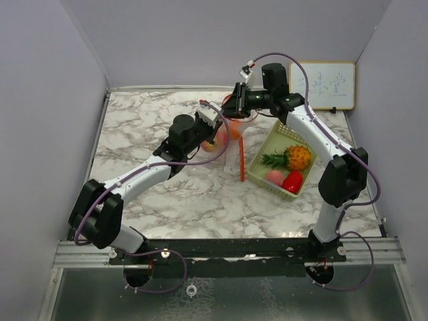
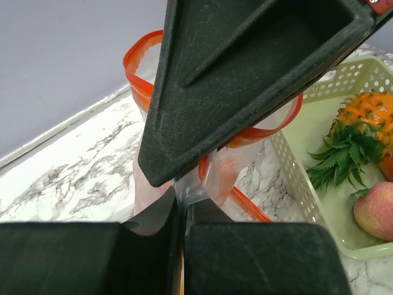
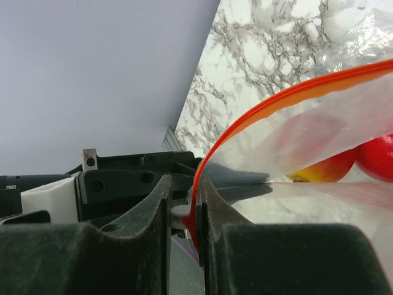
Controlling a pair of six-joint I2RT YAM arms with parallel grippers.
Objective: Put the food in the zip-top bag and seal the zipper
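The clear zip top bag [image 1: 235, 144] stands upright at mid-table with its orange-rimmed mouth gaping. Inside it, a yellow-red fruit [image 3: 328, 167] and a red one [image 3: 377, 157] show through the film in the right wrist view. My right gripper is shut on the bag's orange rim [image 3: 295, 95]. Lower on the same side, my left gripper is shut with clear film between its fingertips. Close above it in the left wrist view, a black finger [image 2: 209, 86] of the right gripper hides part of the bag.
A green basket [image 1: 257, 160] to the bag's right holds a pineapple [image 1: 298, 158], a peach [image 1: 275, 177] and a red fruit [image 1: 292, 181]. An orange strip [image 1: 241, 160] runs beside the bag. A whiteboard [image 1: 322, 83] stands at the back right. The front and left table are clear.
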